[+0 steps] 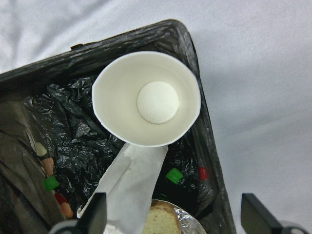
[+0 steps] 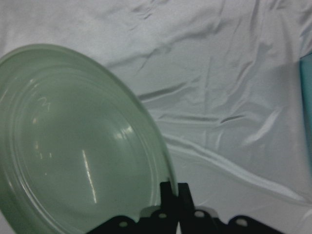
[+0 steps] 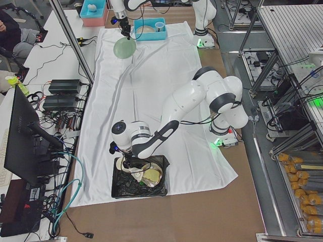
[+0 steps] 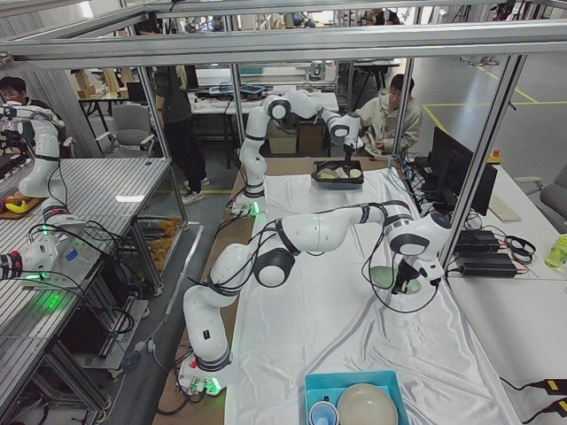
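Observation:
A green plate [image 2: 73, 131] fills the left of the right wrist view, my right gripper shut on its rim; in the camera left view it [image 3: 124, 49] is near the far end of the cloth. My left gripper stands open above a black bag-lined bin [image 3: 117, 186]. In the left wrist view the bin holds a white paper cup [image 1: 156, 102], a white paper piece [image 1: 126, 180] below it, bread [image 1: 161, 219] on foil and small coloured scraps.
A blue bin [image 3: 164, 34] with a bowl and a cup [image 4: 324, 414] stands at the far end. The middle of the white cloth is clear. A monitor and cables line the side table.

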